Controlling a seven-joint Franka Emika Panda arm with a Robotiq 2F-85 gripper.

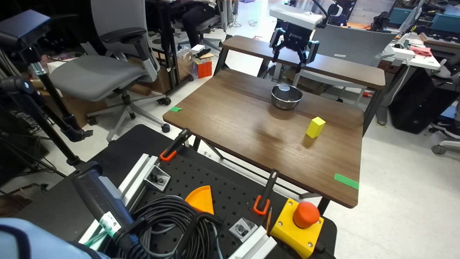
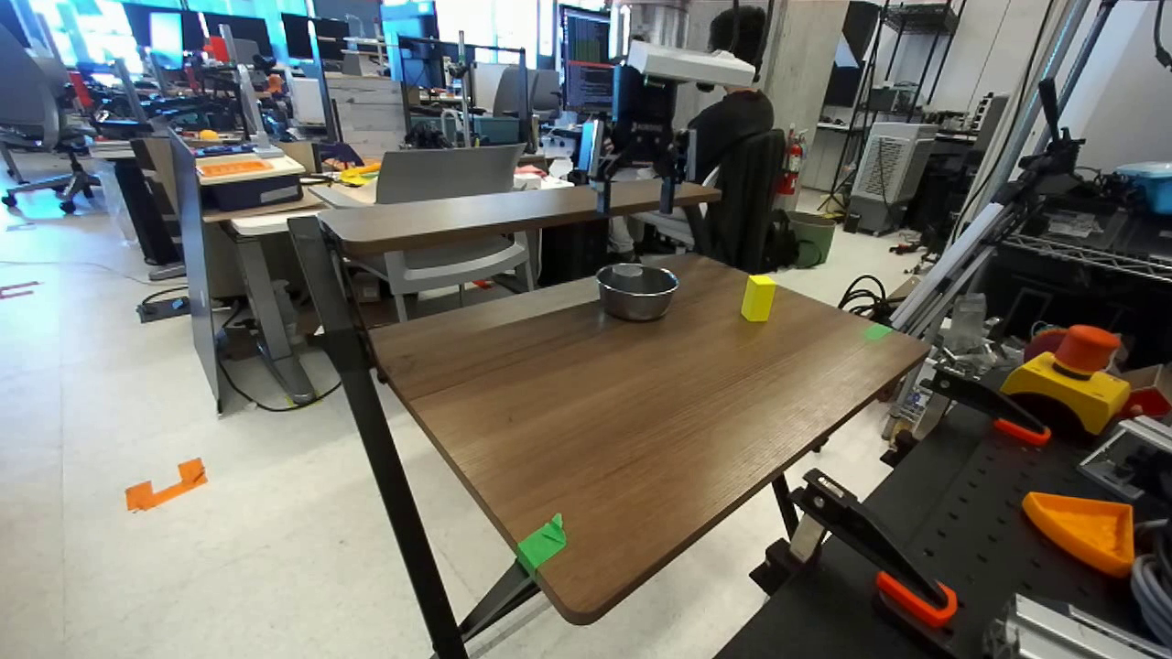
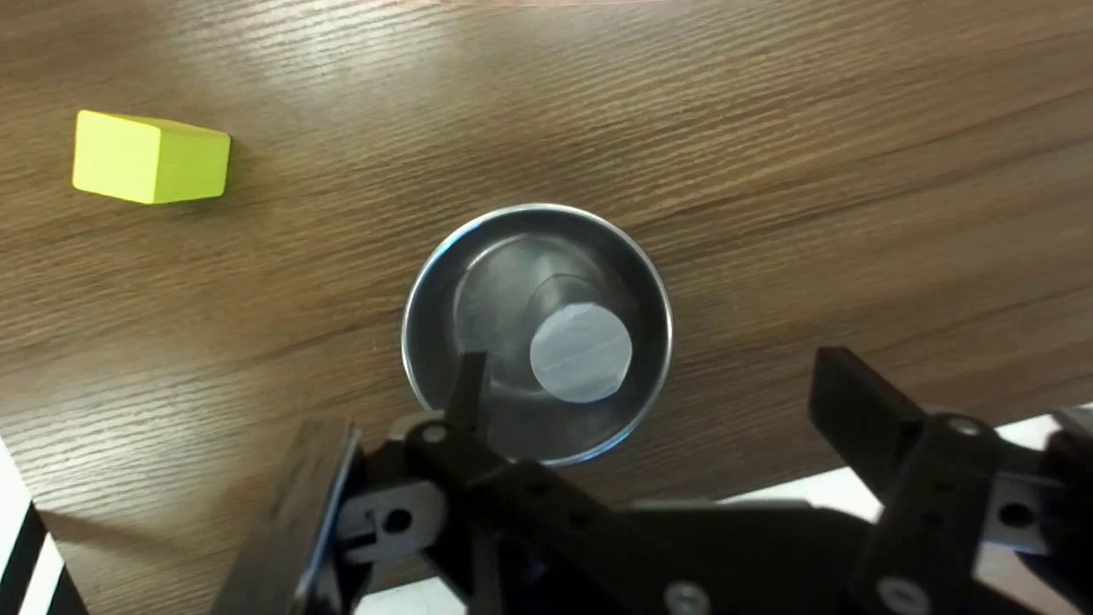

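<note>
A metal bowl (image 1: pixel 286 103) stands on the brown table near its back edge. Inside it, as the wrist view shows from above, is a grey round-topped object (image 3: pixel 581 353). Apart from the bowl stands a yellow block (image 1: pixel 315 127), upright on the wood; the wrist view has this block (image 3: pixel 150 159) at upper left. High over the table's back side hangs my gripper (image 1: pixel 289 64), its fingers wide open and nothing between them. One of its fingers (image 3: pixel 469 395) overlaps the bowl's lower left rim in the wrist view, but exterior view 2 shows the gripper (image 2: pixel 634 198) well above the bowl.
A raised shelf (image 1: pixel 345 69) runs along the table's back, close below the gripper. Two clamps (image 1: pixel 268 192) sit on the black platform in front of the table, beside a yellow box with a red button (image 1: pixel 305 215). Green tape (image 1: pixel 346 181) marks the corners. Most of the tabletop is bare.
</note>
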